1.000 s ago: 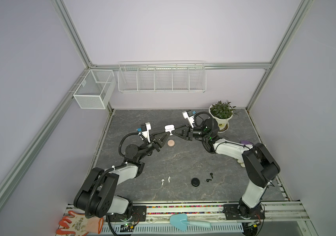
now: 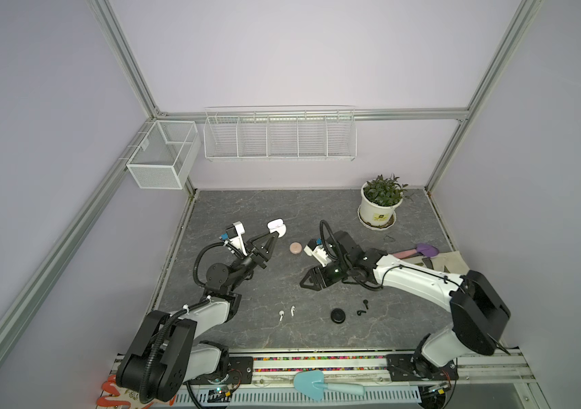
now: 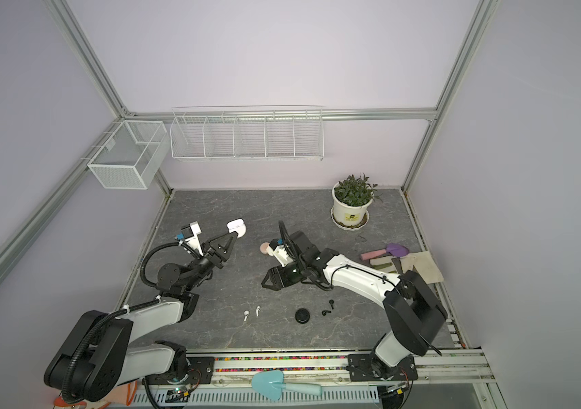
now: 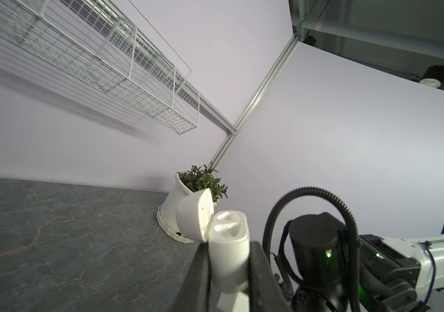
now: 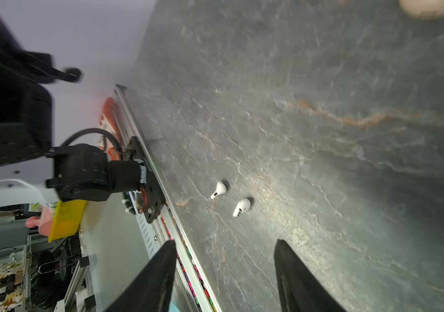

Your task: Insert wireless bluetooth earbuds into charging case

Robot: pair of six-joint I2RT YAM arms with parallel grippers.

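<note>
The white charging case (image 4: 228, 249), lid (image 4: 195, 213) flipped up and two slots showing on top, is held upright above the table by my left gripper (image 2: 273, 242), shut on it. Two white earbuds (image 5: 218, 189) (image 5: 241, 207) lie on the table near the front edge. My right gripper is lower, over the middle of the table, tilted down toward those earbuds, its fingers apart with nothing between them.
A round black case (image 2: 337, 315) and two black earbuds (image 2: 362, 310) lie at front right. A pink disc (image 2: 295, 247) lies mid-table; a potted plant (image 2: 381, 204) and tools (image 2: 426, 251) stand or lie at right.
My left gripper has moved left with the case. My right gripper has come away from the case, down and toward the front.
</note>
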